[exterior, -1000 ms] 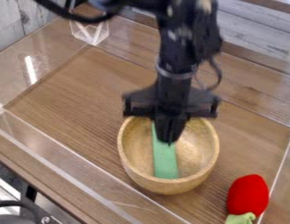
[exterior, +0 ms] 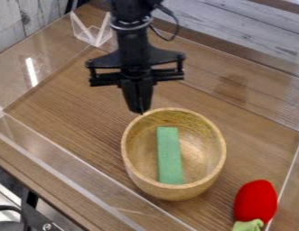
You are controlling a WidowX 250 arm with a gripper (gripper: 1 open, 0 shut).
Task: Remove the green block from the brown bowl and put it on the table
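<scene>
The green block [exterior: 170, 155] lies lengthwise inside the brown bowl [exterior: 213, 153], which stands on the wooden table. Behind the bowl's far rim hangs my gripper [exterior: 141, 103], pointing down and clear of the block. Its dark fingers come together at the tip, with nothing green between them. The arm above it reaches in from the top of the view.
A red object [exterior: 256, 200] with a pale green end lies at the lower right, close to the bowl. Bare table [exterior: 55, 108] spreads to the bowl's left. A clear stand [exterior: 91, 29] is at the back left, and cables run at the lower left.
From over the bowl, my gripper has moved up and back, ending behind the bowl's far rim and a little left. The green block has stayed in the bowl.
</scene>
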